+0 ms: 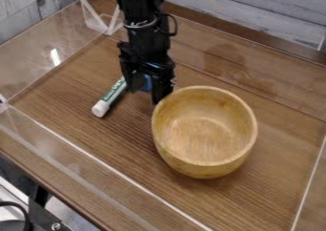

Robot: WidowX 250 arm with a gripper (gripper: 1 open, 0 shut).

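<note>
My black gripper [148, 70] hangs from the top of the view, low over the table, its fingers open around or just over a small blue object [149, 85], which is partly hidden by it. A pale tube with a green stripe [110, 99] lies just left of the gripper, slanting toward the lower left. A large light-wood bowl [204, 136] sits right and in front of the gripper, its back-left rim close to the fingers.
The wooden table [90, 158] is clear at the left, the back right and the front. A black cable [15, 212] shows at the bottom left corner, beside the table's edge.
</note>
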